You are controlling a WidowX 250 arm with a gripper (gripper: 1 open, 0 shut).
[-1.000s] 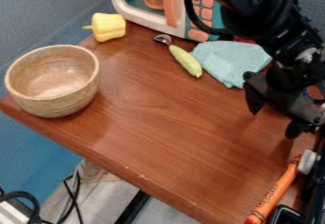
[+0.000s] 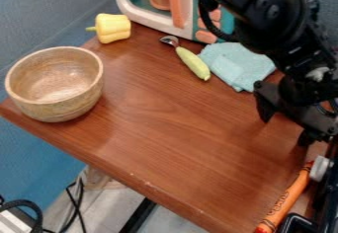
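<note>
A black robot gripper (image 2: 284, 120) hangs low at the right side of the wooden table, its fingers pointing down; whether it is open or shut is hard to make out. A wooden bowl (image 2: 54, 104) sits at the left. A yellow pepper toy (image 2: 114, 27) is at the back left edge. A metal spoon with a pale yellow handle (image 2: 193, 62) lies near the middle back. A light blue cloth (image 2: 235, 66) is folded left of the gripper.
A toy kitchen (image 2: 152, 15) stands at the back. An orange marker-like stick (image 2: 284, 202) lies along the front right edge. The middle and front of the table (image 2: 172, 148) are otherwise clear.
The arm and gripper have shifted very slightly at the right; the objects on the table look unchanged.
</note>
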